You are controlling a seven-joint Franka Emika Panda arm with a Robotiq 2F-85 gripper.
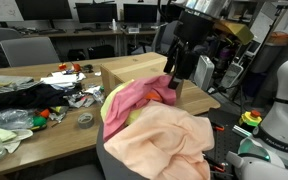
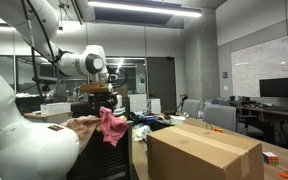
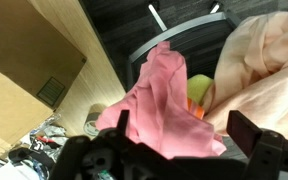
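A pink cloth [image 1: 136, 101] is draped over the back of a chair, beside a larger peach cloth [image 1: 162, 142]. Above them hangs my gripper [image 1: 174, 72], pointing down, with its fingertips right at the pink cloth. In the wrist view the pink cloth [image 3: 164, 105] lies below and between my spread fingers; the fingers are open and empty. The peach cloth [image 3: 269, 70] is at the right of that view, and yellow and orange fabric [image 3: 197, 88] shows between the two. In exterior view 2 the pink cloth [image 2: 113, 127] hangs down over the chair's side.
A cardboard box [image 1: 144, 67] stands on the wooden table [image 1: 44, 145] behind the chair. Dark clothes and other items [image 1: 24, 97] crowd the table's left part. A roll of tape [image 1: 85, 120] lies near its front edge.
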